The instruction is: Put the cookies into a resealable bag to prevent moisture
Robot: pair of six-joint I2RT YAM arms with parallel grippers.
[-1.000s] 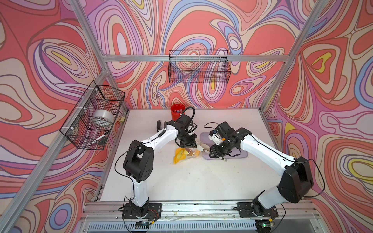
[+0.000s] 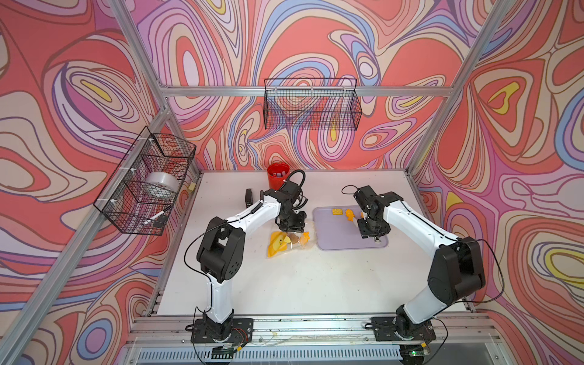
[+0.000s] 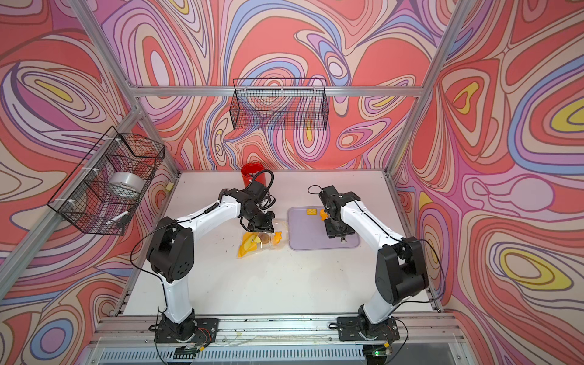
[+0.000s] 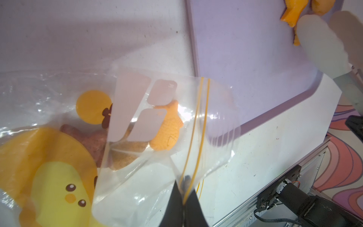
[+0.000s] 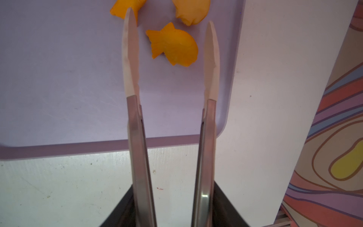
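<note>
The clear resealable bag (image 4: 143, 185), printed with a yellow chick, lies left of the lilac tray (image 4: 242, 56). My left gripper is shut on its mouth edge by the orange zip lines. An orange fish-shaped cookie (image 4: 168, 130) and a brown one (image 4: 126, 155) show through the film. Over the tray's right part my right gripper points down, fingers apart. An orange fish cookie (image 5: 175, 44) lies in the gap seen between its fingers, not gripped. Close by are another orange cookie (image 5: 128, 6) and a paler round one (image 5: 192, 10).
A yellow-orange piece (image 2: 337, 211) lies by the tray's far edge. The red bucket (image 2: 278, 175) stands behind my left arm, near a dark object (image 2: 248, 196). Bare white tabletop (image 2: 316, 283) stretches in front of the bag and tray.
My right gripper has moved from the bag's mouth rightward to the tray's right part, turning from slanting left to pointing down. The left gripper has stayed almost still at the bag.
</note>
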